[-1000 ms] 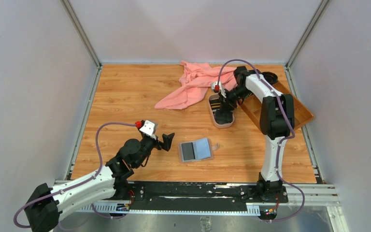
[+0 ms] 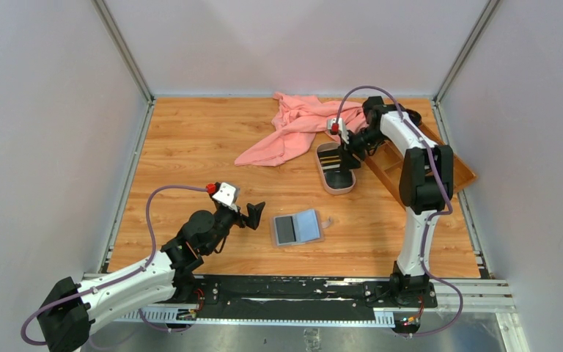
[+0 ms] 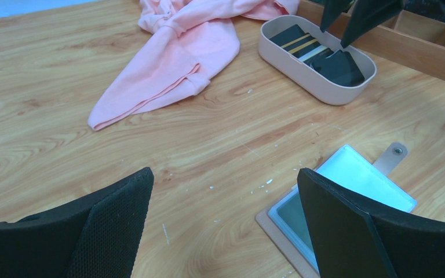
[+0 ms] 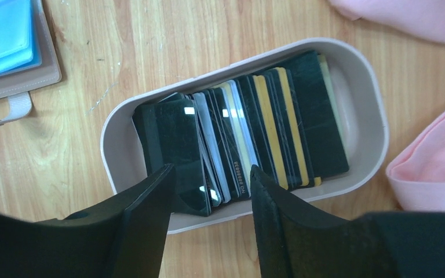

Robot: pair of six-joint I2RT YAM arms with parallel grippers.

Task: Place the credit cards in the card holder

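Note:
Several dark cards point(image 4: 174, 139), some with gold or white stripes, lean in a row inside an oval pinkish-grey box point(image 4: 356, 124). Over the near long side of that box my right gripper hangs open, and no card is gripped between its fingers. The card holder point(image 2: 297, 228) lies open on the table, one half dark and the other light blue, its strap point(image 3: 393, 155) sticking out to the right. To the left of the holder, my left gripper point(image 2: 255, 215) stands open and empty above bare wood; the holder's lower part is hidden by a finger in the left wrist view.
A pink cloth point(image 2: 293, 132) lies crumpled behind and left of the box. The wooden compartment tray point(image 2: 458, 167) stands close on the right, under the right arm. Bare table point(image 2: 183, 154) stretches across the left side.
My right gripper has shifted slightly back and to the right above the box. Its fingers closed on the dark cards in there but didn't catch any of them. The left arm, the holder and the box have stayed in place.

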